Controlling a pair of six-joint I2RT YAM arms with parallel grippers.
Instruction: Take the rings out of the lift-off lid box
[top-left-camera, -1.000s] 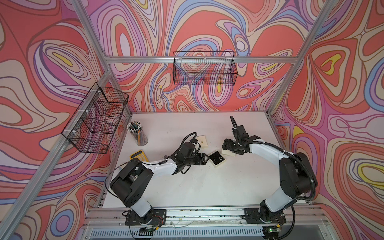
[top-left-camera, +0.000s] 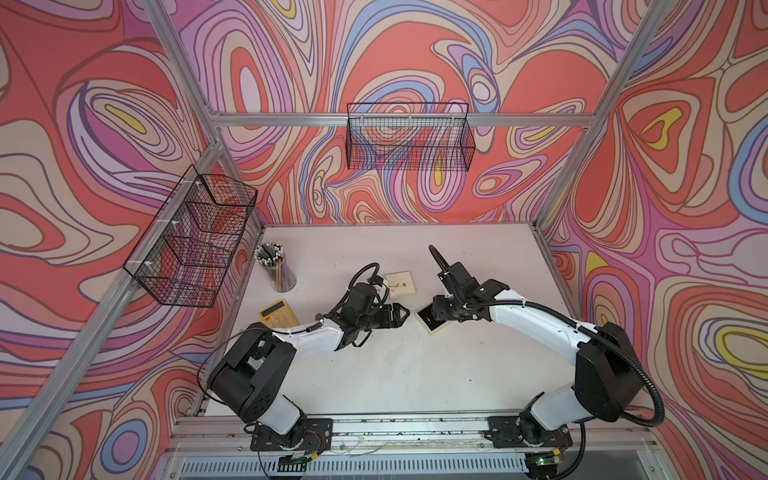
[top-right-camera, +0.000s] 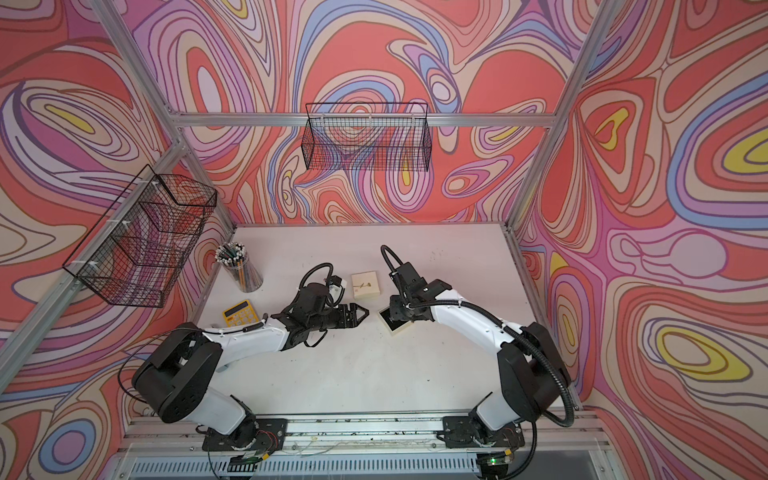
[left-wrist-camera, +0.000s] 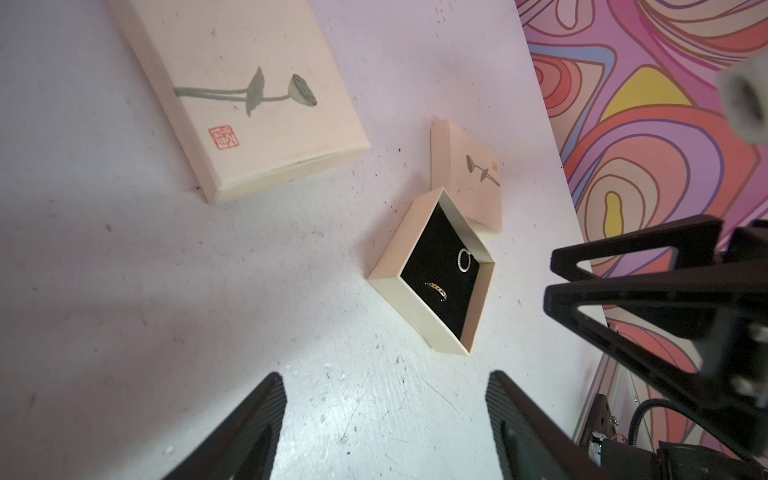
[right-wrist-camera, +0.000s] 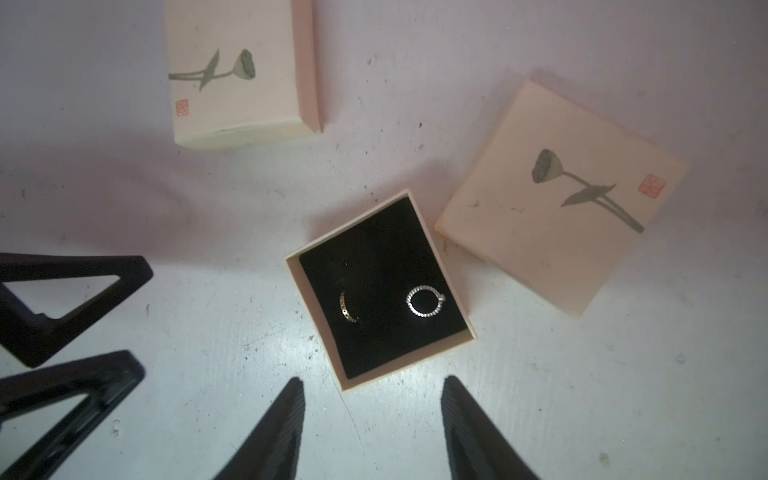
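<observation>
The open box (right-wrist-camera: 313, 306) lies on the table with a black insert, seen whole in the right wrist view. A gold ring (right-wrist-camera: 346, 308) and a silver ring (right-wrist-camera: 425, 301) sit in that insert. Beside the box, touching or nearly touching a corner side, rests its pale lid (right-wrist-camera: 564, 196) with a lotus drawing. My right gripper hovers over the box's near side, fingers apart and empty. To the left of the box, my left gripper is held above the table, also parted with nothing between its fingers.
Another closed pale box (left-wrist-camera: 264, 96) lies behind the left gripper. At the table's left are a yellow calculator (top-left-camera: 278, 314) and a clear cup of pens (top-left-camera: 281, 276). Bare table lies in front and at the right.
My right gripper has moved left and forward from above the lid to over the open box. The left gripper has drawn back slightly to the left. The box stays put.
</observation>
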